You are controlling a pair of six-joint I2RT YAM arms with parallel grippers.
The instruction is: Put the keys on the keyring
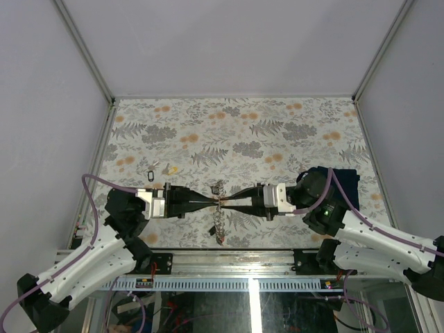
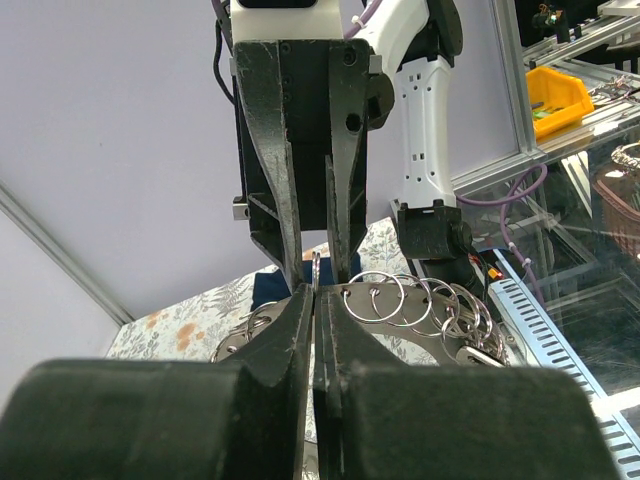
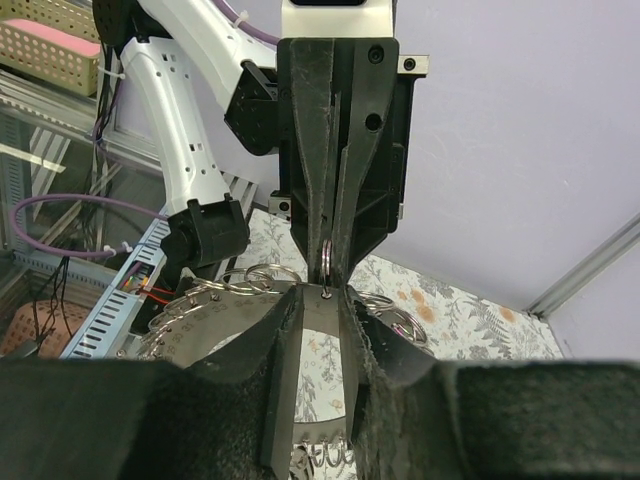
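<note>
My left gripper (image 1: pixel 217 202) is shut on a thin metal ring of the keyring (image 1: pixel 219 222), a curved metal band strung with several small rings. In the left wrist view, the pinched ring (image 2: pixel 316 270) stands nearly edge-on at the fingertips, with the band (image 2: pixel 400 332) spreading to both sides. Opposite it, my right gripper is part open, its fingertips on either side of that ring; whether they touch it cannot be made out. The right wrist view shows the same ring (image 3: pixel 326 270) in line with the gap. Small keys (image 1: pixel 171 169) lie on the table at the left.
A black-rimmed tag (image 1: pixel 150 175) lies near the keys. Dark blue cloth (image 1: pixel 340 182) sits at the right, partly under the right arm. The back half of the patterned table (image 1: pixel 236 132) is clear.
</note>
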